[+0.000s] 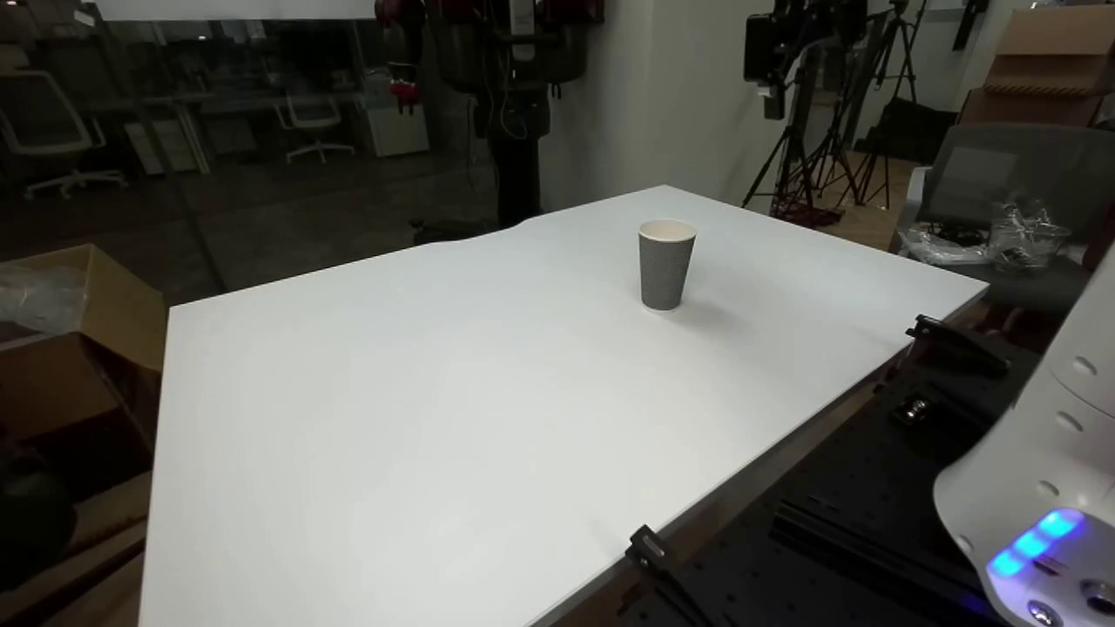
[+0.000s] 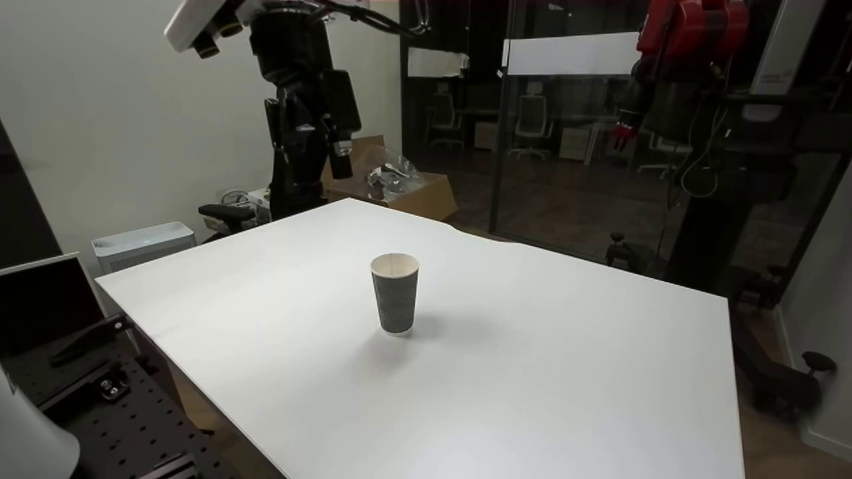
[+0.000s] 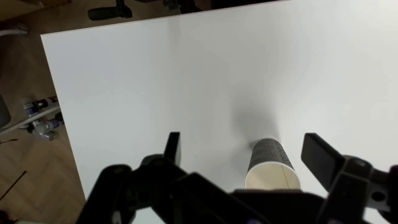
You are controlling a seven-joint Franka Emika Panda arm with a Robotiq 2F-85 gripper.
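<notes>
A grey paper cup (image 1: 665, 267) with a pale inside stands upright on the white table (image 1: 418, 418). In exterior view 2 the same cup (image 2: 396, 299) is near the middle of the tabletop. My gripper is open, its two black fingers wide apart. Seen from the wrist, the cup (image 3: 271, 155) appears between the fingers, closer to the right one, its lower part of the image covered by the gripper body. In exterior view 2 the gripper (image 2: 327, 163) hangs high above the table, clear of the cup.
Apart from the cup, the tabletop is bare. Black clamps (image 1: 653, 549) grip its edge on the robot's side. A cardboard box (image 1: 89, 345) is beyond the table's left edge, and a chair (image 1: 1003, 188) stands behind on the right.
</notes>
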